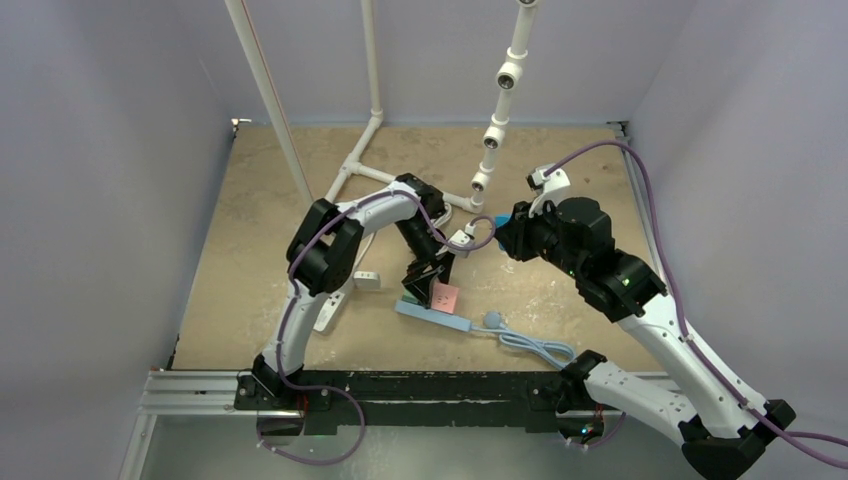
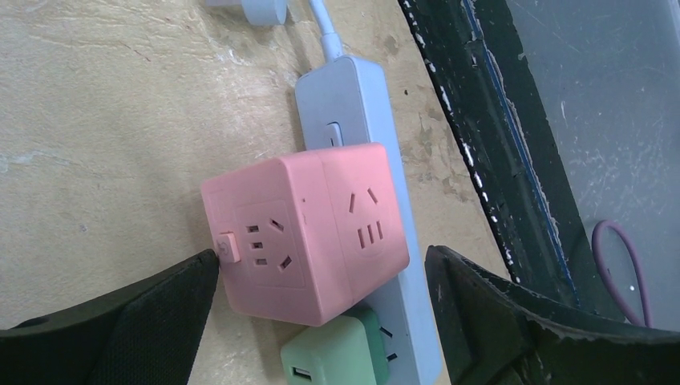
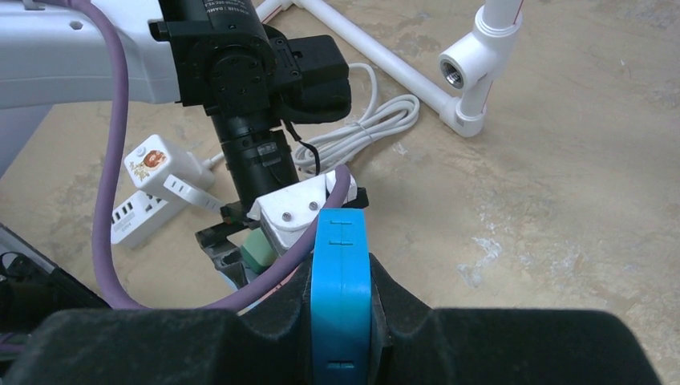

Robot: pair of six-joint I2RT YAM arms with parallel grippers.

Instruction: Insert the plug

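Note:
A pink cube socket (image 2: 305, 233) sits on a light blue power strip (image 2: 345, 96), beside a green cube (image 2: 321, 357). My left gripper is open, its fingers on either side of the pink cube; in the top view it (image 1: 432, 282) points down over the strip. My right gripper is shut on a bright blue block (image 3: 340, 257), held up to the right of the left arm. The block's underside and any prongs are hidden.
A white power strip (image 1: 330, 310) with white adapters lies left. A white pipe frame (image 1: 420, 190) and coiled white cable stand behind. The blue cable (image 1: 540, 348) lies front right. The right side of the board is clear.

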